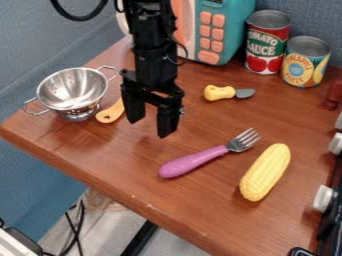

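Observation:
My black gripper (150, 110) hangs over the left-middle of the wooden table, its two fingers apart with nothing visible between them. Behind it on the left lies a wooden spoon (110, 114), partly hidden, beside a steel colander (67, 92). In front of the gripper lie a purple-handled fork (195, 161) and a yellow corn cob (265, 172). A small yellow-handled tool (219, 93) lies right of the gripper.
Two cans, red (266, 48) and yellow (305, 66), stand at the back right near a teal toy appliance (207, 30). A black appliance with white knobs (329, 215) lines the right edge. The near-left table area is clear.

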